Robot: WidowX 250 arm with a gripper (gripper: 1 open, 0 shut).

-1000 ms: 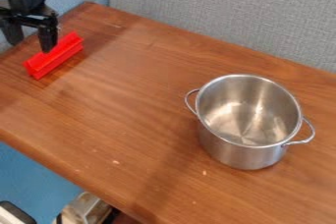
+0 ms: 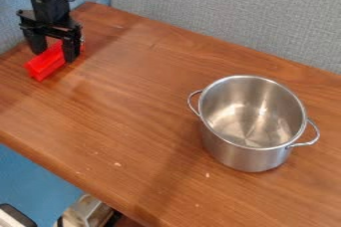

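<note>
A black gripper (image 2: 54, 44) reaches down from the top left over a red bar-shaped object (image 2: 44, 65) near the left edge of the wooden table (image 2: 147, 52). Its fingers are open and sit low at the bar's upper part, which they partly hide; whether they touch it is unclear. A steel pot (image 2: 253, 151) with two handles stands empty on the right side of the table.
Grey padded walls (image 2: 226, 12) border the table at the back. The middle of the table is clear. Blue floor (image 2: 34, 181) shows beyond the front left edge, with some equipment at the bottom.
The gripper has moved right and down onto the red bar. The bar and the pot look unmoved.
</note>
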